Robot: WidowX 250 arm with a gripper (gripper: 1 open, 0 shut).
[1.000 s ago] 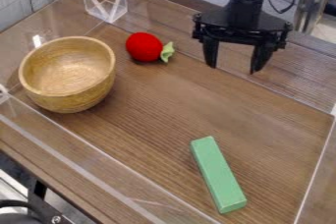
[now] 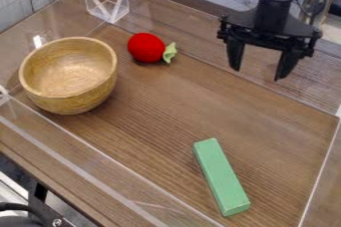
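My black gripper [image 2: 269, 44] is at the upper right over the wooden table, open, its two fingers spread with nothing visible between them. To its left lies a red round object [image 2: 147, 46] with a small green part. A large tan bowl [image 2: 67, 77] sits at the left. A long green block [image 2: 220, 175] lies at the lower center-right.
A clear wire-like or plastic holder [image 2: 107, 2] stands at the upper left. The middle and right of the tabletop [image 2: 200, 102] are bare except for the long green block. Dark cables show at the lower left corner.
My gripper has moved to the right along the back of the table. The objects on the table have not visibly moved.
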